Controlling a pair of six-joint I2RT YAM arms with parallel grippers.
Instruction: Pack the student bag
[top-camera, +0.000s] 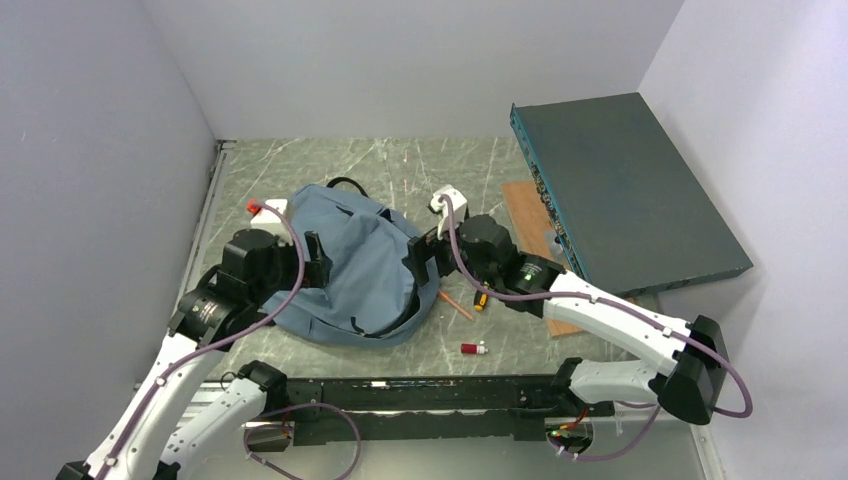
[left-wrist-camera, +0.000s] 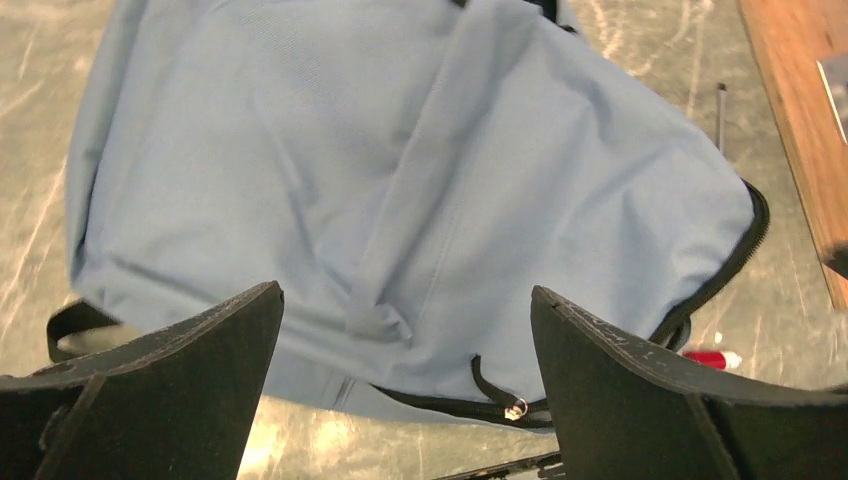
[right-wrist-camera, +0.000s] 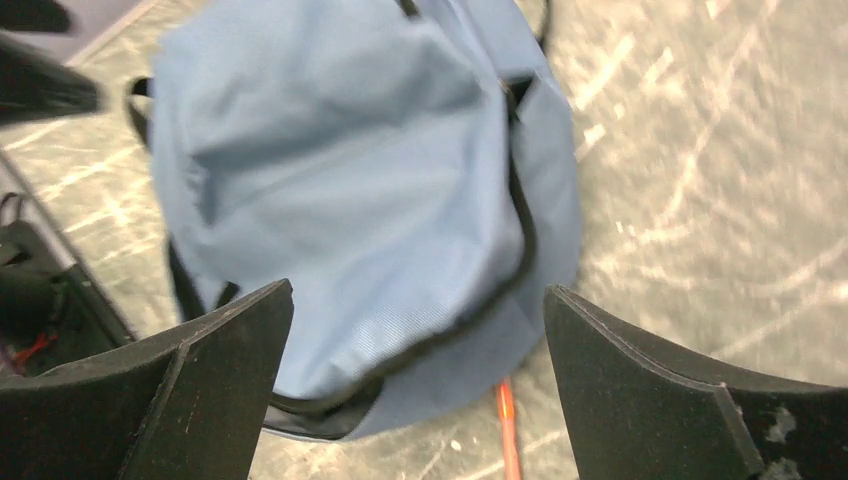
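A blue-grey fabric bag (top-camera: 365, 265) lies on the marbled table, its front flap fallen over so that its inside is hidden. Black zipper edging (left-wrist-camera: 745, 240) runs along its lower right rim. My left gripper (top-camera: 318, 262) stands open above the bag's left half; only cloth shows below its fingers (left-wrist-camera: 190, 370). Over the bag's right edge is my right gripper (top-camera: 418, 262), also open, with nothing between its fingers. An orange stick-like item (right-wrist-camera: 508, 430) lies beside the bag, partly hidden. A small red tube with a white end (top-camera: 472, 349) rests in front on the right.
A yellow-and-black tool (top-camera: 481, 300) lies partly beneath the right arm. Further right are a wooden board (top-camera: 522, 215) and a large dark panel (top-camera: 630, 190) overhanging it. Bare table (top-camera: 440, 165) shows behind the bag.
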